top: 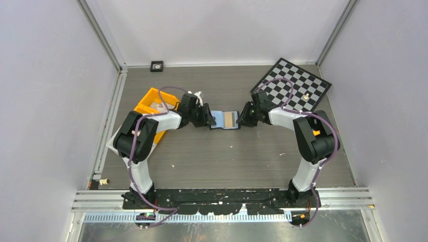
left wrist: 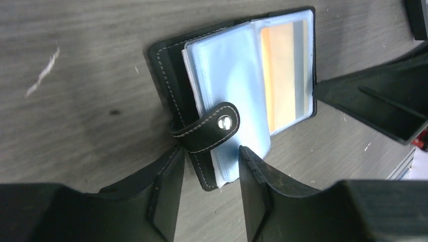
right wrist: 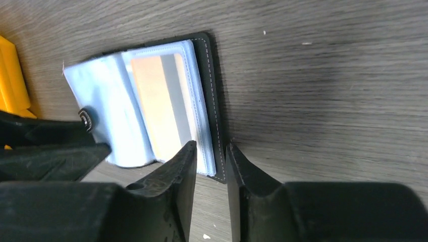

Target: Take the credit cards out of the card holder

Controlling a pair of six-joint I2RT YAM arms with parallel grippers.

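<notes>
The card holder (top: 224, 120) lies open on the table between both grippers, with pale blue sleeves (left wrist: 227, 70), a striped tan-and-grey card (right wrist: 156, 106) on one side and a black snap strap (left wrist: 202, 128) on the other. My left gripper is part open at the strap end, its fingertips either side of the holder's edge. My right gripper is part open at the opposite edge, fingertips on either side of or touching the black border.
Yellow bins (top: 149, 98) stand on the left, a checkered board (top: 290, 85) at the back right, a small black box (top: 157, 66) at the back. The table's middle, front and back, is clear.
</notes>
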